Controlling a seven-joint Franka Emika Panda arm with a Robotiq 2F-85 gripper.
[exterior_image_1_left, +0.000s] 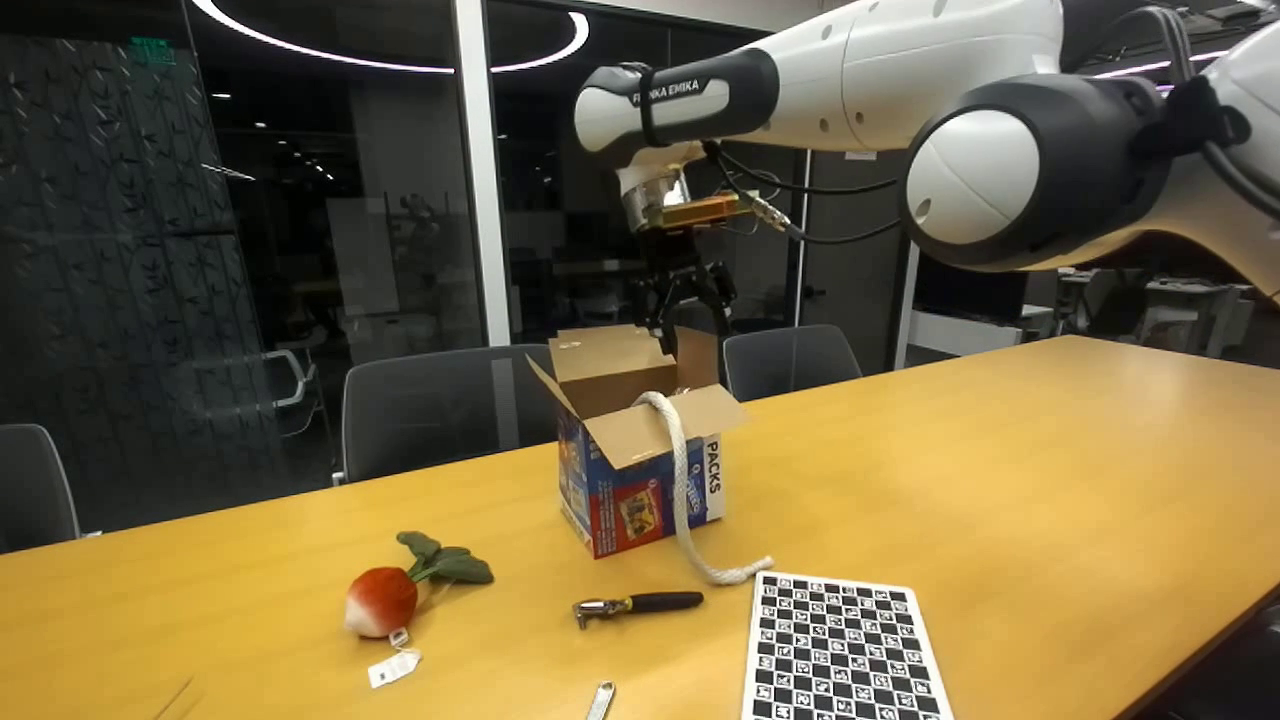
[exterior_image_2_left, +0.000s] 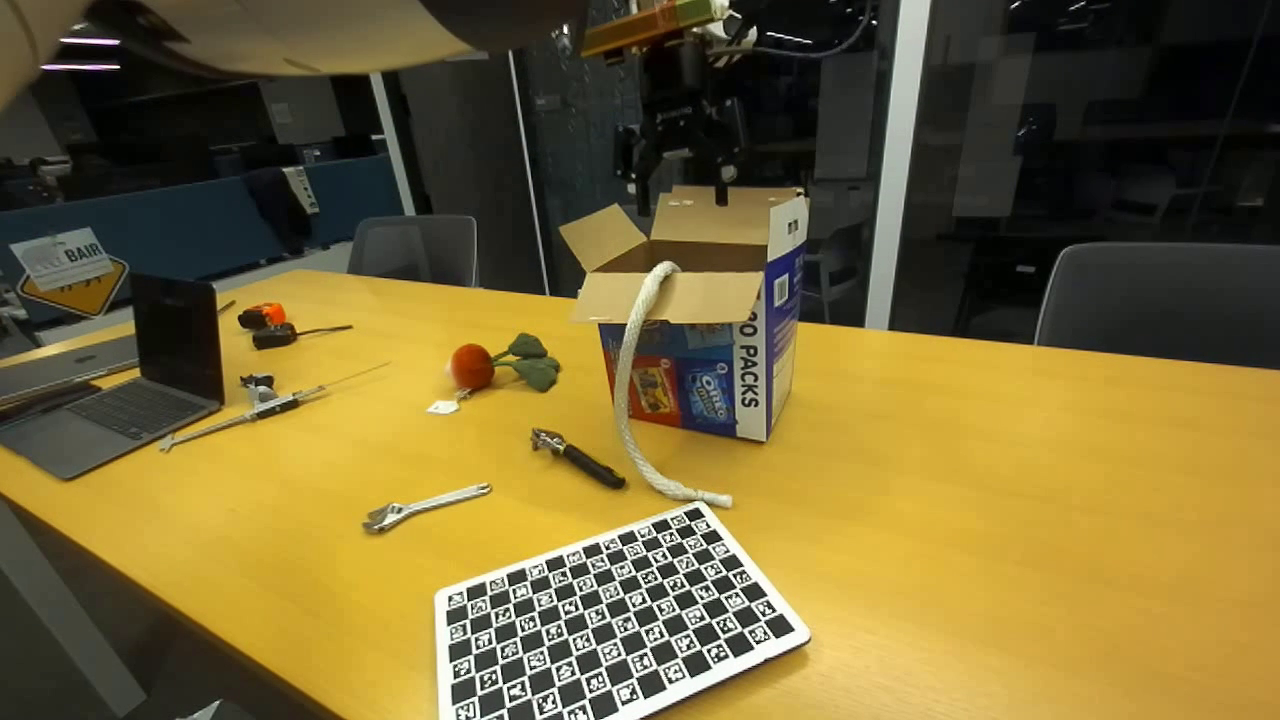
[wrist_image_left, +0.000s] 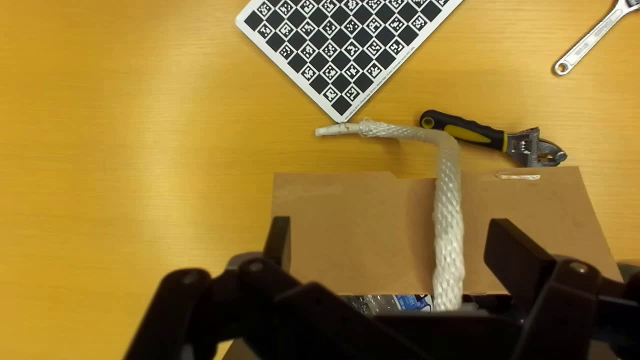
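A white braided rope (exterior_image_2_left: 630, 372) hangs over the front flap of an open cardboard box (exterior_image_1_left: 624, 510). One end goes down inside the box; the other rests on the table by the checkered board. My gripper (exterior_image_2_left: 681, 204) stands open above the box opening, apart from the rope. In the wrist view the rope (wrist_image_left: 448, 222) crosses the brown flap (wrist_image_left: 354, 234) between the spread fingers, lying below them. Inside the box, a bit of something blue and clear (wrist_image_left: 411, 302) shows; the rope's inner end is hidden.
A checkered board (exterior_image_1_left: 846, 648) lies before the box. Near it are a black-handled tool (exterior_image_2_left: 579, 458) and an adjustable wrench (exterior_image_2_left: 426, 506). A plush radish (exterior_image_1_left: 384, 600) is off to the left in exterior view 1. Table right of the box is clear.
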